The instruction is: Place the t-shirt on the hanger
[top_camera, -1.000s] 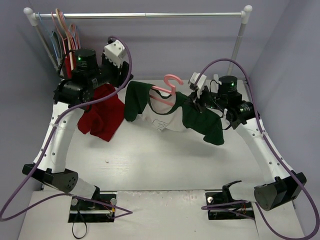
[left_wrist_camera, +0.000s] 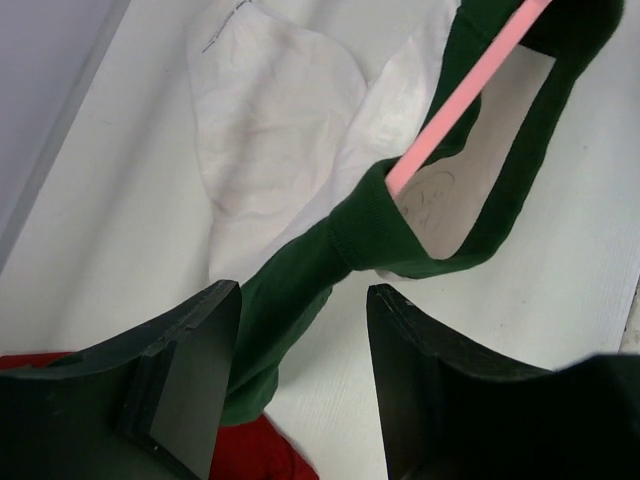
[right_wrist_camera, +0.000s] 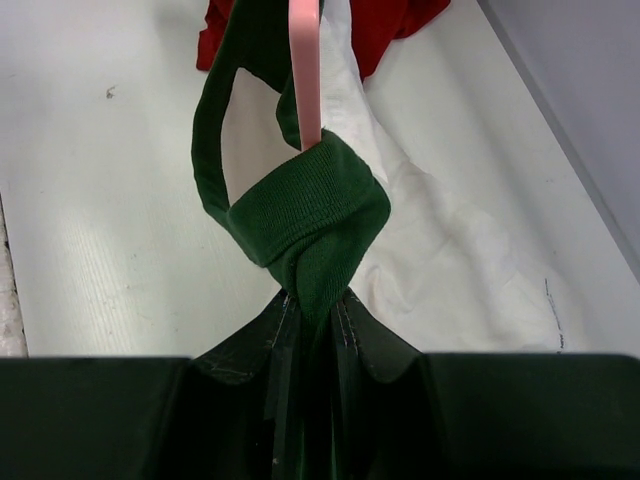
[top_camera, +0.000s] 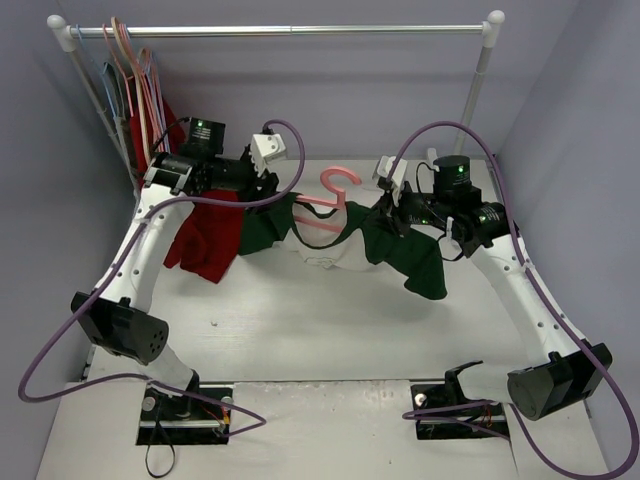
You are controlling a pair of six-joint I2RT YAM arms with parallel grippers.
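Observation:
A white t-shirt (top_camera: 350, 255) with green sleeves and collar hangs over the table. Inside its neck is a pink hanger (top_camera: 340, 183), its hook standing up above the collar; in the left wrist view the pink bar (left_wrist_camera: 468, 95) runs under the green cloth. My right gripper is shut on the green shoulder, the cloth bunched between its fingers. At the other shoulder, my left gripper stands open, its fingers (left_wrist_camera: 205, 340) on either side of the hanging green sleeve (left_wrist_camera: 290, 290). How far the hanger's ends reach into the sleeves is hidden by cloth.
A red garment hangs from the rack at the left, partly behind my left arm. Several hangers (top_camera: 130, 80) hang at the left end of the white rack rail (top_camera: 290, 31). The front of the table (top_camera: 290, 330) is clear.
My left gripper has moved right and down onto the green shoulder, which sits slightly lower than before. The right arm stays in place, holding its side.

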